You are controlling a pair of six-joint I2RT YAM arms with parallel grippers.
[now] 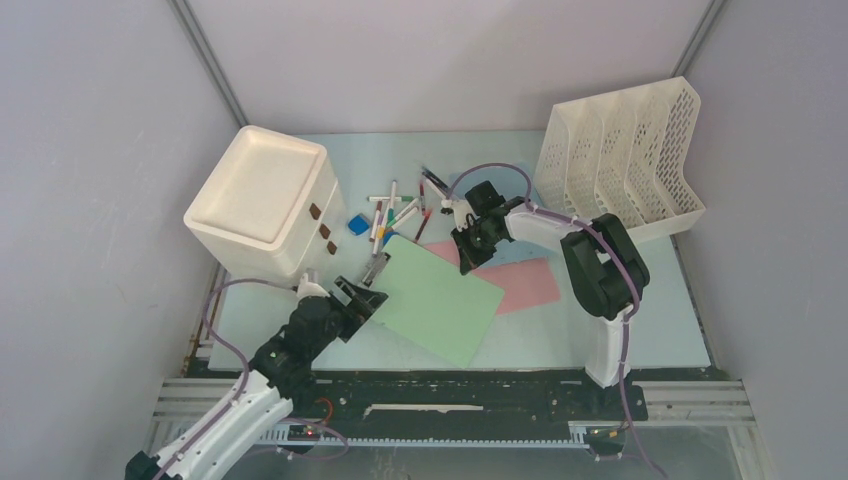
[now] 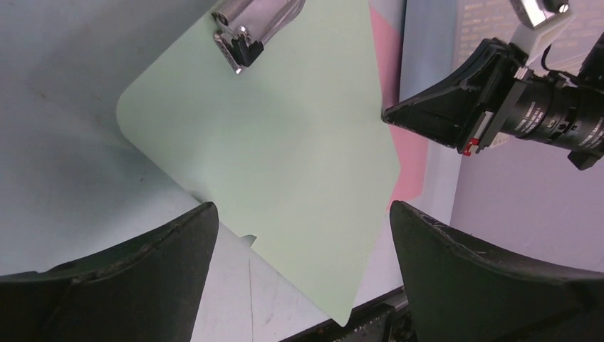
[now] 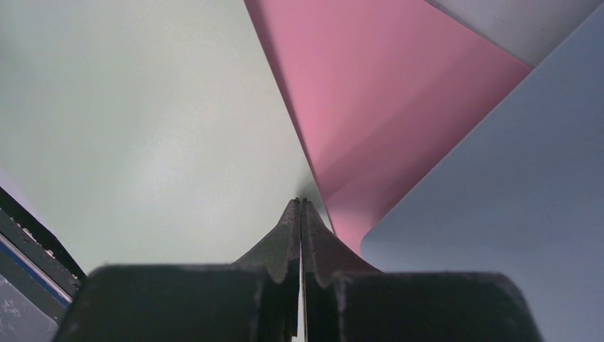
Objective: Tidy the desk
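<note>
A green sheet [image 1: 430, 310] lies at the desk's front middle, over part of a pink sheet [image 1: 525, 290]; a blue sheet [image 3: 498, 185] lies on the pink one. My right gripper is shut, nothing visible between its fingers, its tips at the green sheet's edge beside the pink. My left gripper stands open above the green sheet's left part, near a metal stapler-like object [image 2: 249, 21]. Pens and markers [image 1: 392, 210] lie scattered at the back middle, with a small blue block [image 1: 358, 224].
A white drawer unit [image 1: 255, 185] stands at the left, a white slotted file holder [image 1: 620, 150] at the right. Bare desk [image 1: 660, 310] shows at the front right.
</note>
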